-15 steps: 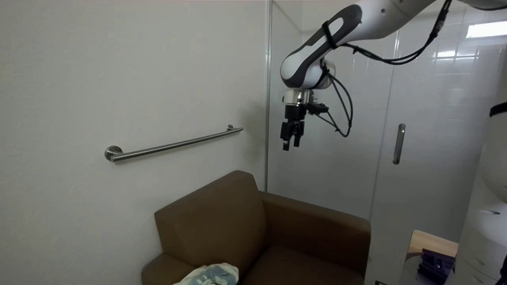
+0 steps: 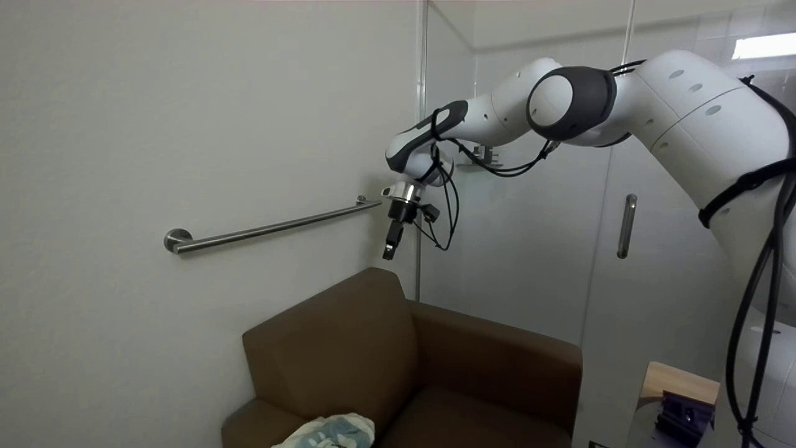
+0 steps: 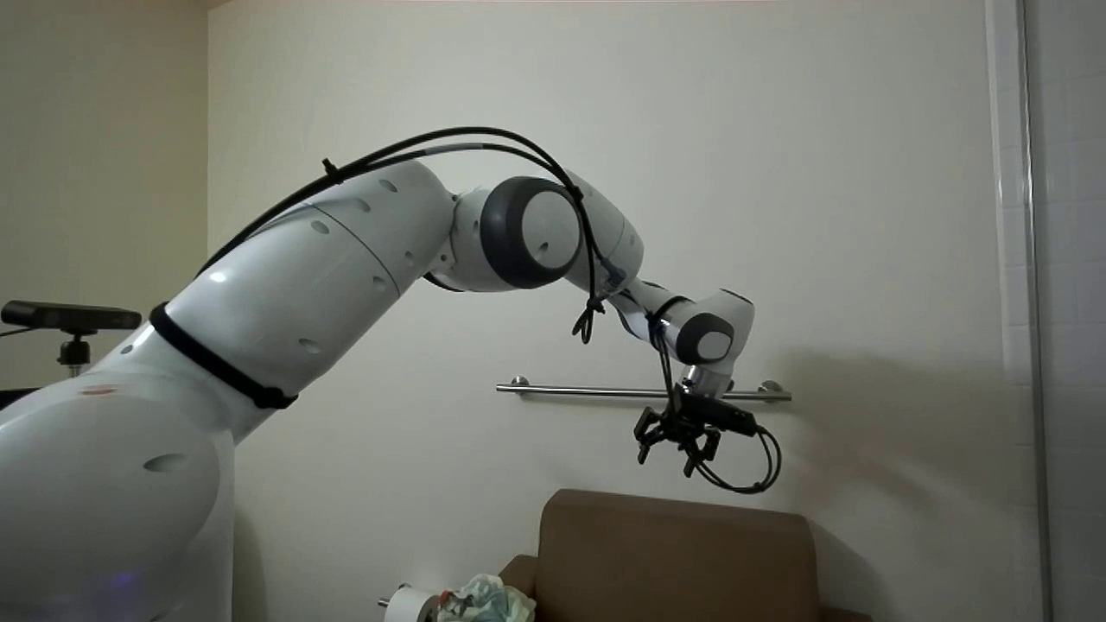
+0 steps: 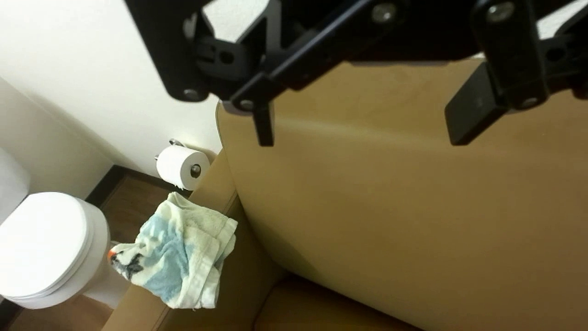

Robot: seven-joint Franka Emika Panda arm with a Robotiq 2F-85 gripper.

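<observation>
A crumpled towel [image 4: 179, 251], white with blue patches and a bit of orange, lies over one arm of the brown armchair [image 4: 386, 220] in the wrist view. Only part of this towel [image 2: 333, 432] shows at the bottom of exterior view 1. Just above the chair's backrest, near the wall, hangs my gripper [image 3: 669, 465]. Its two black fingers stand wide apart in the wrist view, the gripper open with nothing between them. The towel is well away from the fingertips, toward the lower left of that view.
A steel grab bar [image 2: 280, 230] runs along the wall close to the gripper. Past the chair arm are a toilet paper roll [image 4: 182, 166] and a white toilet [image 4: 47, 242]. A glass shower door [image 2: 671, 246] stands to the right. The chair's seat [image 2: 470, 418] looks clear.
My arm has reached farther toward the wall. In exterior view 1 the gripper has shifted left and lower, now tilted, near the backrest's top. The towel and chair have not moved.
</observation>
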